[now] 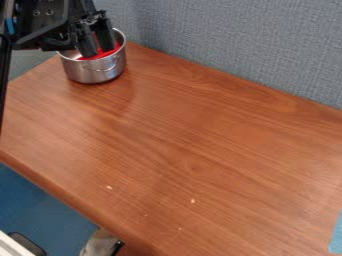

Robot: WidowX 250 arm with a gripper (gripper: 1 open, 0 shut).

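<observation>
A steel pot (94, 71) sits at the back left corner of the wooden table. My black gripper (96, 48) reaches down into the pot's top from the upper left. Something red (106, 53) shows inside the pot beside the fingertips; its shape is mostly hidden by the gripper. I cannot make out whether the fingers are open, shut, or holding the red thing.
A grey padded wall (254, 50) runs along the back of the table. The middle and right of the tabletop are bare. Blue floor (40, 210) shows past the left edge.
</observation>
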